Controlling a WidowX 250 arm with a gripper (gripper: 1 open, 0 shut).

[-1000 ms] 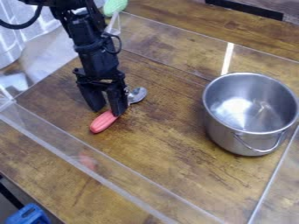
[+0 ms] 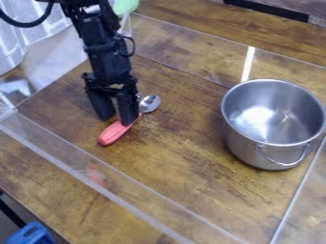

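Observation:
My black gripper [image 2: 117, 107] hangs low over the wooden board at the left of centre, its fingers down at a spoon with a pink-red handle [image 2: 118, 132] and a silver bowl end [image 2: 149, 102]. The spoon lies at a slant beneath the fingers, which hide its middle. Whether they are closed on it cannot be made out.
A large steel pot [image 2: 270, 124] stands to the right, with clear wood between it and my gripper. Clear plastic edges border the board. A blue object [image 2: 32, 234] sits at the lower left, and a pale green item [image 2: 124, 6] at the top behind the arm.
The gripper has shifted very slightly, and a little more of the spoon's handle and neck shows now. The pot has not moved.

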